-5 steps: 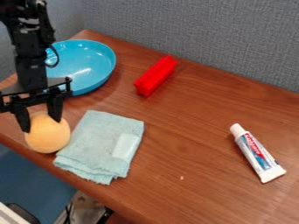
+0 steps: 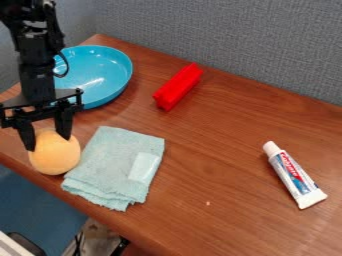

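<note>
My black gripper (image 2: 40, 124) is at the left of the table, its fingers reaching down around the top of an orange ball (image 2: 55, 155) at the table's left edge. Whether the fingers are closed on the ball is hard to tell. Behind the arm is a blue plate (image 2: 104, 64), partly hidden by it. A folded light blue cloth (image 2: 112, 165) lies just right of the ball.
A red block (image 2: 178, 86) lies toward the back, near the grey partition. A toothpaste tube (image 2: 294, 175) lies at the right. The middle of the wooden table (image 2: 221, 145) is clear. The table's front edge runs below the ball and cloth.
The gripper and ball have shifted very slightly; the other things are unmoved.
</note>
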